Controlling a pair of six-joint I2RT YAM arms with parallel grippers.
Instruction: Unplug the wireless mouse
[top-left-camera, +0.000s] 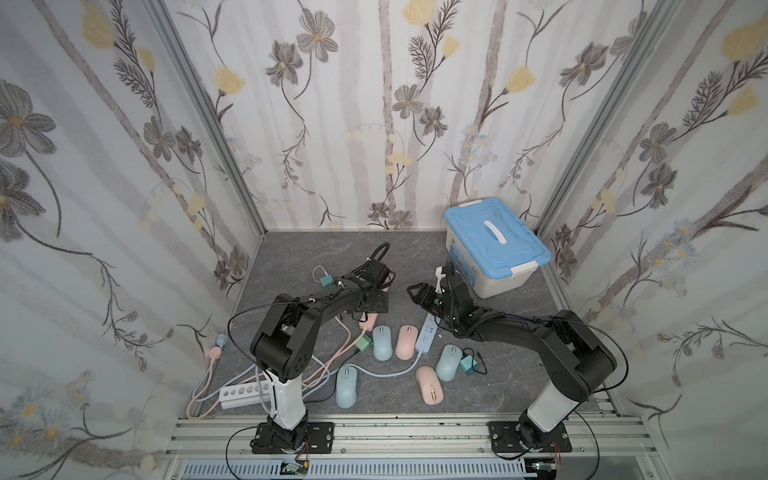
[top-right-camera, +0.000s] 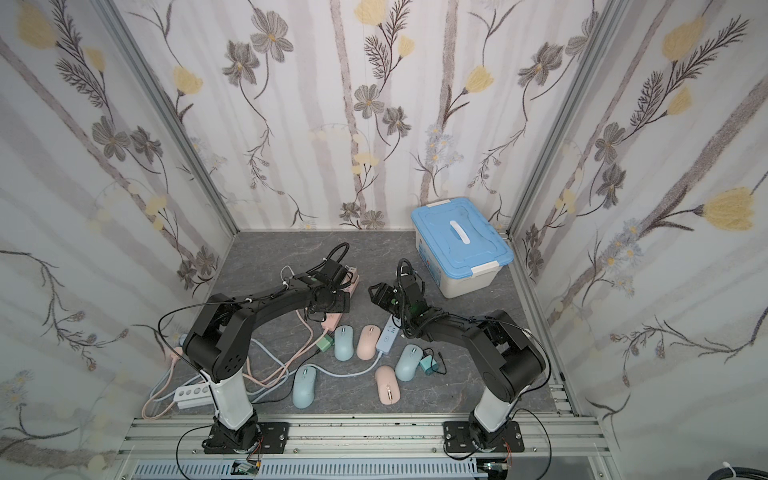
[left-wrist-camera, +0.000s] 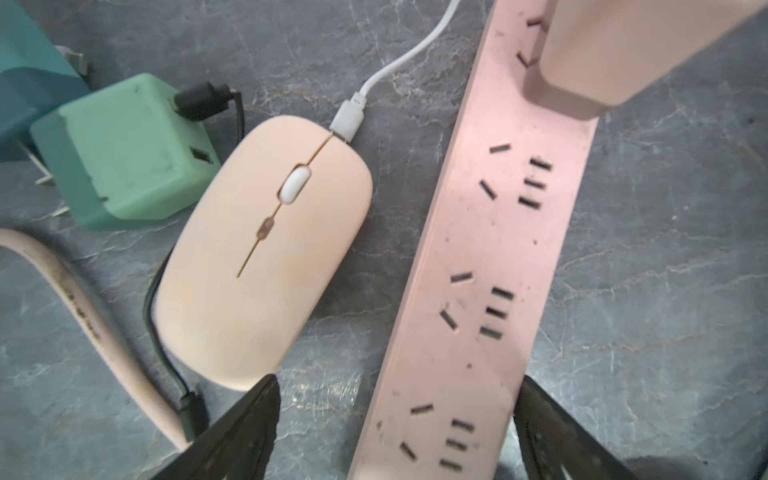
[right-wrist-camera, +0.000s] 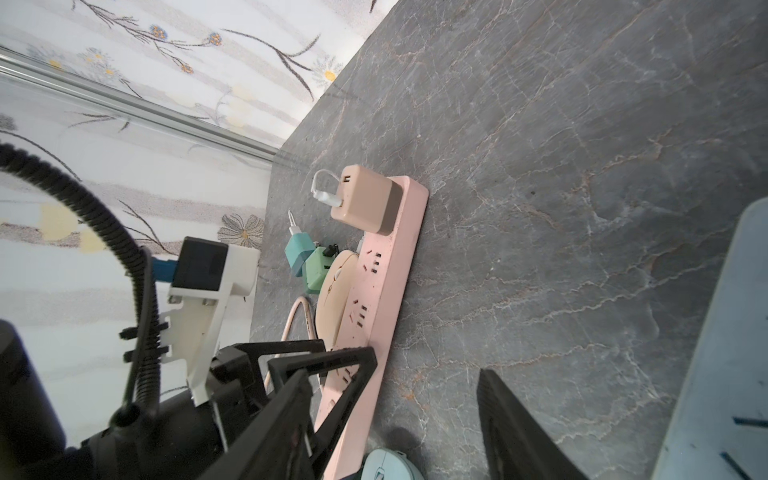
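Note:
A beige mouse (left-wrist-camera: 256, 256) lies left of the pink power strip (left-wrist-camera: 472, 224), a white cable plug (left-wrist-camera: 347, 120) at its front end. A beige charger (right-wrist-camera: 364, 200) sits on the strip's far end with a white cable in it. My left gripper hangs open over the strip's near end, fingers either side, the mouse just ahead. My right gripper stands open at centre right, beside the blue strip (top-left-camera: 428, 332), with nothing between its fingers.
A blue-lidded box (top-left-camera: 492, 236) fills the back right. Several mice, green and teal adapters (left-wrist-camera: 120, 152), cables and a white strip (top-left-camera: 244, 393) crowd the front and left.

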